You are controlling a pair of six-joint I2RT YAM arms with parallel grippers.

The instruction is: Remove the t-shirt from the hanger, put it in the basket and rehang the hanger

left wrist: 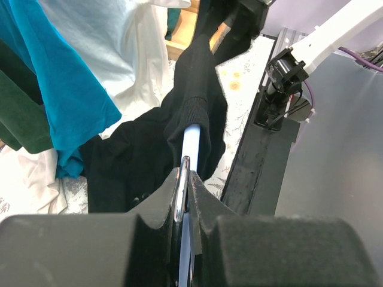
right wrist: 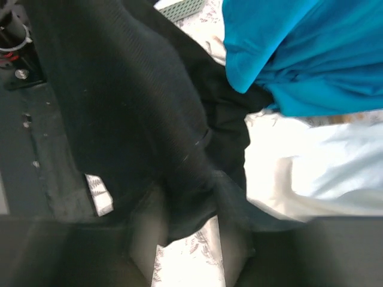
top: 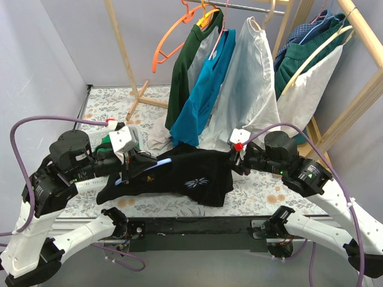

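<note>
The black t-shirt (top: 179, 176), with a small flower motif, hangs stretched out between my two arms in the top view. A pale blue hanger (left wrist: 191, 143) runs out of its ribbed neck, and my left gripper is shut on that hanger. At the shirt's right end, my right gripper (top: 236, 158) touches the cloth near the shoulder. In the right wrist view the right fingers (right wrist: 149, 233) are blurred and stand part apart, with black fabric (right wrist: 179, 197) between and beyond them.
Behind the shirt a rack carries a dark green garment (top: 185, 66), a teal garment (top: 203, 89) and pale garments (top: 248, 84), the teal one close to the black cloth. An orange hanger (top: 164, 48) is empty. Patterned table surface (top: 269, 194) lies clear at the front right.
</note>
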